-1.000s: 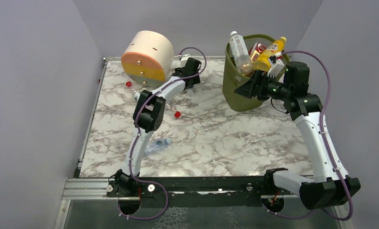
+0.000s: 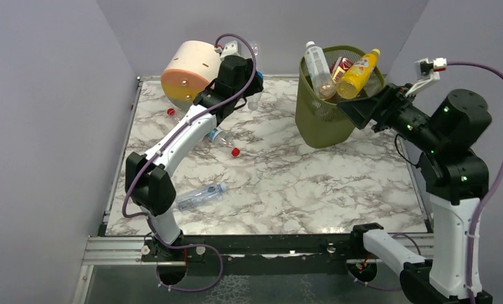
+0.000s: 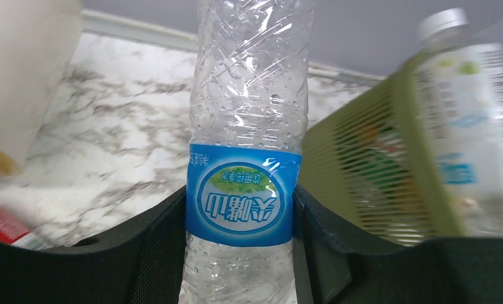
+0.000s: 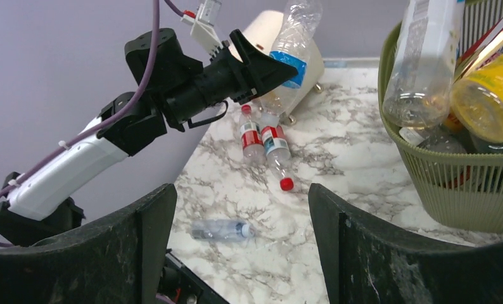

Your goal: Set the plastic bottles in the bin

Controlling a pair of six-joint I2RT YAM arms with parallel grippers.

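Observation:
A clear water bottle with blue label (image 3: pixel 239 196) is held upside down in my left gripper (image 2: pixel 256 79), lifted above the table to the right of the cylinder. Bottles with red caps lie below it (image 4: pixel 275 147); a clear bottle (image 2: pixel 198 196) lies at the front left. The green bin (image 2: pixel 318 126) holds a white-labelled bottle (image 2: pixel 318 69), a yellow bottle (image 2: pixel 356 75) and other items. My right gripper (image 2: pixel 356 109) hangs at the bin's right front, open, with nothing visible between its fingers.
A cream cylinder (image 2: pixel 189 63) stands at the back left. The table's front centre (image 2: pixel 287 190) is bare. Walls border the table.
My left gripper has risen with the bottle in it. My right arm has moved up and to the right, away from the bin's front.

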